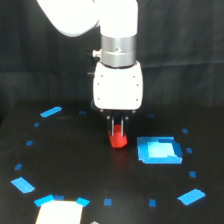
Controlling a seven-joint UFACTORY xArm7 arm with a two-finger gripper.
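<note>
The white robot arm reaches down from the top of the view to its gripper [117,127], whose dark fingers are low over the black table [90,175], on either side of a red object [117,141]. Whether the fingers grip it or only surround it is hard to tell. Just to the right lies a small blue box [158,159] with a paler blue inside.
Blue tape strips [22,185] and small squares mark the table around the middle. A pale object [59,213] is at the front left edge. The table is otherwise clear, with a dark backdrop behind.
</note>
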